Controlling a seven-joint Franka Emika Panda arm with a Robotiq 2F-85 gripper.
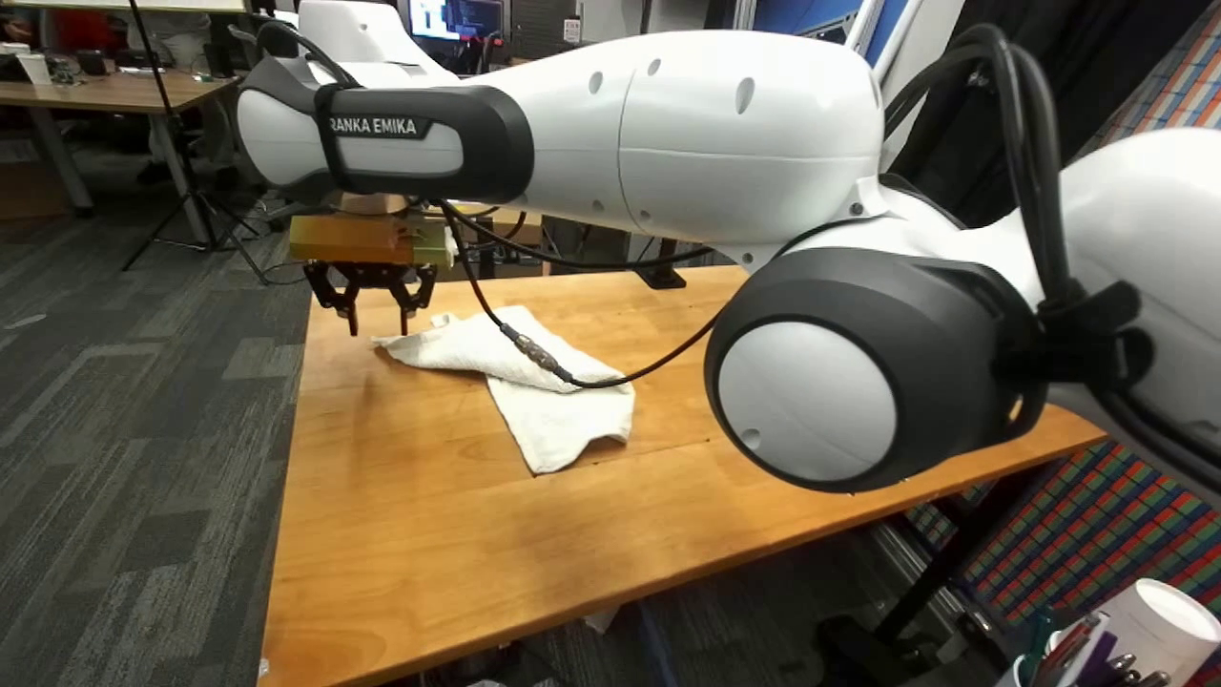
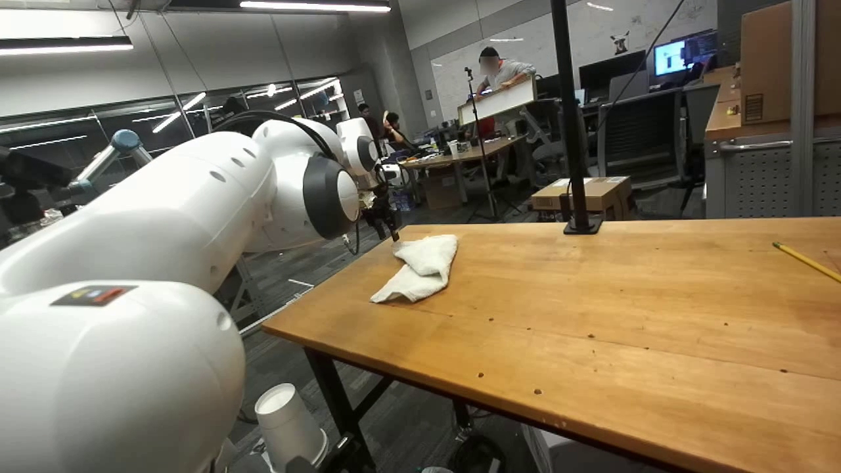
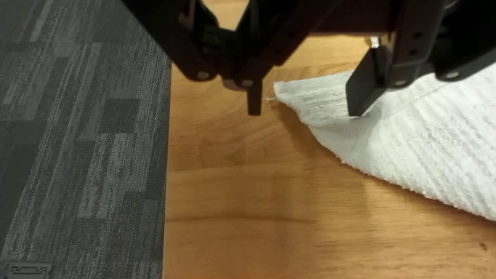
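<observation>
A white cloth lies loosely folded on the wooden table, one corner stretched toward the table's left edge in exterior view 1. Over that corner is my gripper, its fingers partly open with nothing held between them. In the wrist view the gripper shows one finger above bare wood and the other in front of the cloth. The cloth's pointed tip lies in the gap between them; whether the right finger touches the fabric I cannot tell. Exterior view 2 shows the cloth near the table's corner, the gripper just behind it.
Bare table stretches in front of the cloth, and its edge drops to the carpet close by the gripper. A black post stands at the far edge. A pencil lies far right. A cable hangs from the arm.
</observation>
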